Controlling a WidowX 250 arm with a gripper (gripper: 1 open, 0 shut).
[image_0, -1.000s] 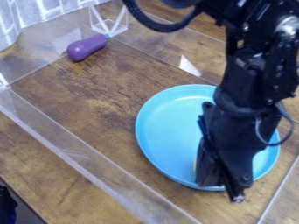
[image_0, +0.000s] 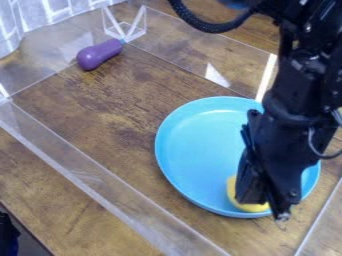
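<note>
A blue plate (image_0: 190, 150) lies on the wooden surface at centre right. On it is a yellow object (image_0: 243, 200), mostly hidden behind the black gripper (image_0: 261, 197), which reaches down over the plate's right side. The gripper's fingertips are at the yellow object, but whether they are open or shut does not show clearly.
A purple eggplant-like object (image_0: 99, 54) lies at the upper left. Clear plastic walls edge the wooden area, and the wood left of the plate is free.
Compared with a second ago, the gripper has shifted slightly up, and more of the yellow object shows under it. The plate has hardly moved.
</note>
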